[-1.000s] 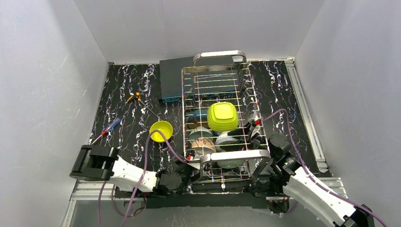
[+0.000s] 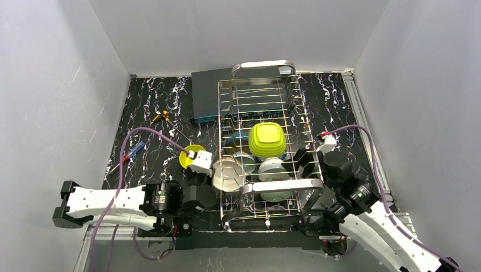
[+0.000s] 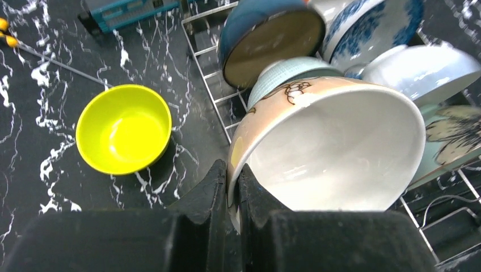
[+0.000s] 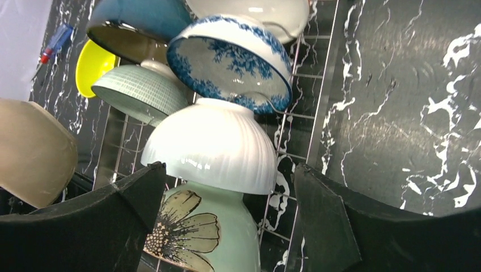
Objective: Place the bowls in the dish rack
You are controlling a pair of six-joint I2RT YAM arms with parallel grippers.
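Note:
My left gripper is shut on the rim of a cream bowl with brown line pattern [image 3: 334,141], held tilted at the left side of the dish rack [image 2: 269,183]. Inside the rack are a blue bowl [image 3: 266,34], a celadon bowl [image 4: 136,93], a blue-and-white bowl [image 4: 227,68], a white bowl [image 4: 210,147] and a green flower bowl [image 4: 207,226]. My right gripper stands open over the white bowl, on the rack's right side. A small yellow bowl [image 3: 122,127] sits on the counter left of the rack.
A yellow-green stack of containers [image 2: 266,136] is on the rack's upper tier. A dark flat box [image 2: 204,90] lies behind it. Screwdrivers [image 2: 135,149] and pliers [image 2: 161,116] lie at left. Walls enclose the sides; the counter right of the rack is mostly clear.
My left gripper has moved up and leftward with the cream bowl, out toward the rack's left edge. The right arm has shifted outward to the right and slightly up in the top view.

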